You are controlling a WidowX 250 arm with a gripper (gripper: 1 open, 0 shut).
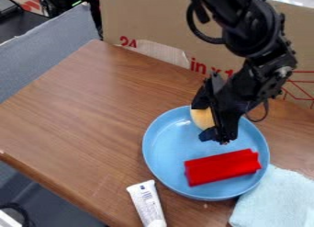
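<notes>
A black robot gripper [218, 120] reaches down over the back of a blue plate [172, 153], its fingers around or in front of a round pale-yellow object [200, 118] that it partly hides. The detail of contact is too small to tell. A red rectangular piece [221, 165] lies on the front part of the plate.
A white tube [146, 205] lies left-front of the plate, a pale blue cloth [273, 203] at the front right. A cardboard box [153, 19] stands behind. The wooden table's left half [86, 116] is clear.
</notes>
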